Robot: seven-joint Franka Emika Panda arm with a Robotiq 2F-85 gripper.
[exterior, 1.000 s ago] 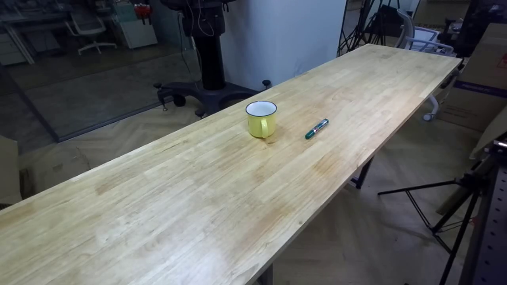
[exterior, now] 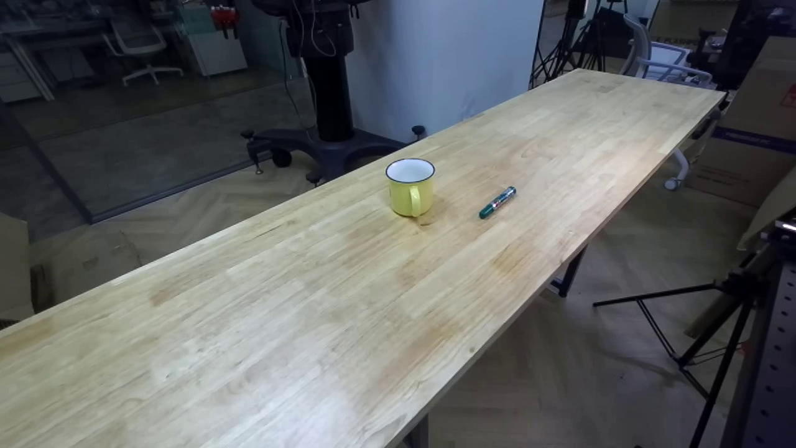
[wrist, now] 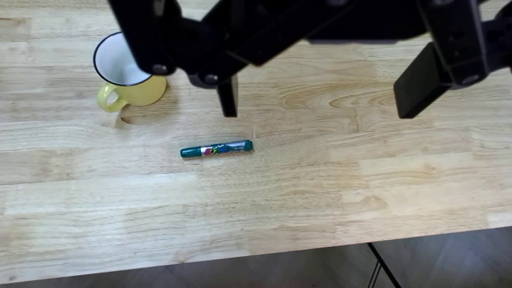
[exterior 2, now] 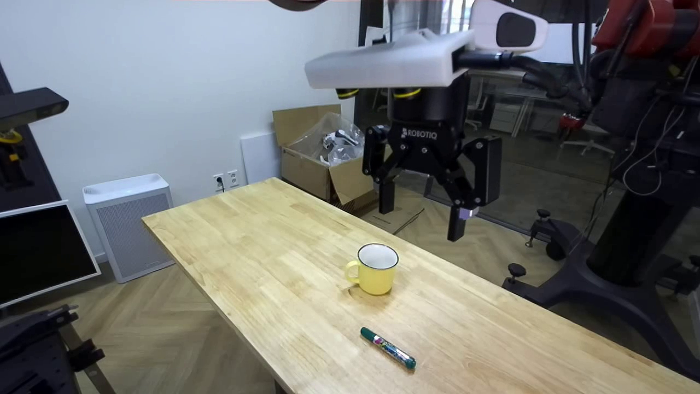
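A yellow mug [exterior: 403,200] with a white inside and dark rim stands upright on the wooden table; its handle [exterior 2: 352,271] points to the left in the second exterior view. Beside it, a green marker [exterior 2: 388,348] lies flat, apart from the mug. The wrist view has the marker [wrist: 217,148] near the middle and the mug [wrist: 144,93] at upper left, partly covered by a gripper linkage. High above the tabletop hangs my gripper [exterior 2: 421,218], open, its fingers wide apart and nothing between them. The first exterior view does not show it.
Much of the long tabletop [exterior: 298,313] is bare. Its front edge [wrist: 230,257] crosses the bottom of the wrist view. Off the table are a cardboard box [exterior 2: 305,172], a black wheeled stand [exterior: 328,142] and a tripod [exterior: 727,321].
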